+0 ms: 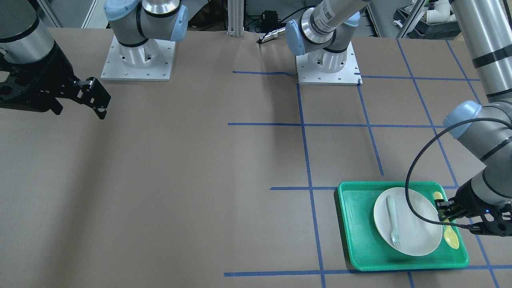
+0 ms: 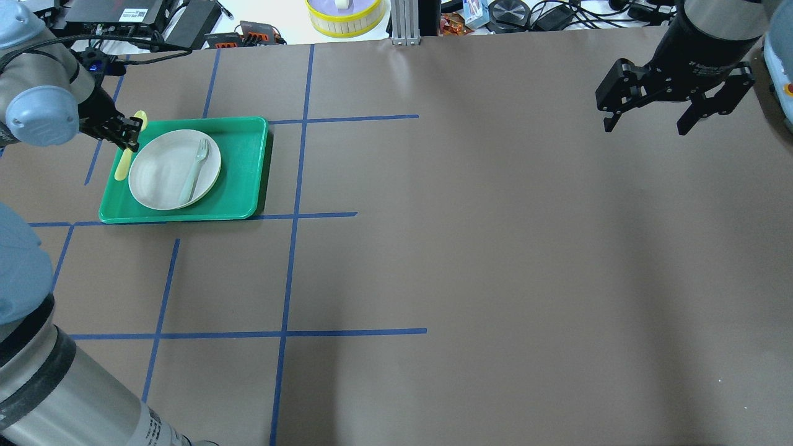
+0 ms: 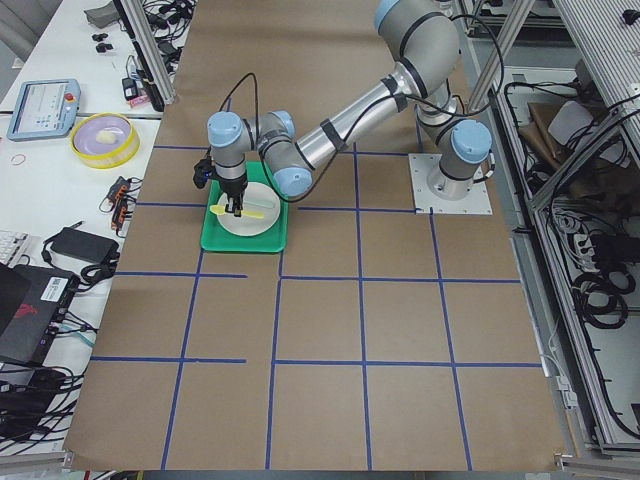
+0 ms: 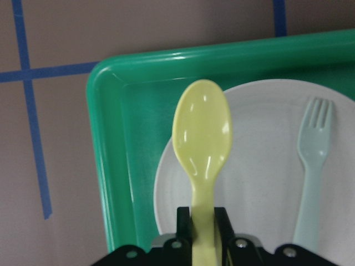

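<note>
A pale yellow spoon (image 4: 201, 136) is held by its handle in my gripper, which is shut on it. In the front view the spoon (image 1: 451, 237) shows over the right side of the green tray (image 1: 355, 257), beside the white plate (image 1: 417, 235). A pale mint fork (image 1: 393, 221) lies on the plate (image 2: 160, 167), tines toward the viewer in the front view. From above, my gripper (image 2: 131, 141) is at the tray's left side.
Other arms stand at the back and left of the front view, one with a black tool (image 1: 86, 93). The middle of the taped table (image 2: 483, 245) is clear. A cable from my arm arches over the tray.
</note>
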